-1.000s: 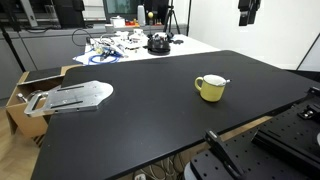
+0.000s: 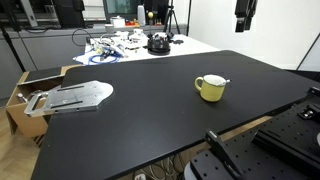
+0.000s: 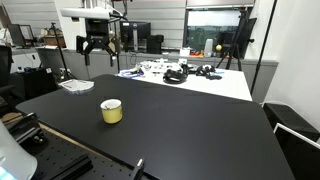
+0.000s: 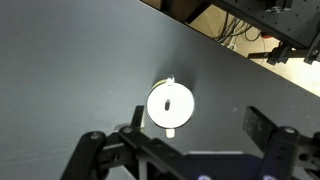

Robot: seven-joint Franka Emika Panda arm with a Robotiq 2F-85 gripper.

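A yellow mug [image 2: 210, 89] with a white inside stands upright on the dark table, its handle to the left in exterior view 1. In exterior view 2 the same mug [image 3: 112, 111] is near the front left. Seen from above in the wrist view, the mug [image 4: 180, 96] is a white round with a small dark spot inside. My gripper is open, its black fingers wide apart on either side of the mug in that view. Exterior view 2 shows it high above the table, well clear of the mug. Nothing is between the fingers.
A silver-grey flat piece [image 2: 78, 96] lies at the table's left side in exterior view 1. Beyond the table are cables and clutter [image 3: 190, 70]. Much of the dark tabletop [image 3: 200, 120] is bare.
At the top right of exterior view 1, my gripper has shifted slightly to the left. The mug has not moved.
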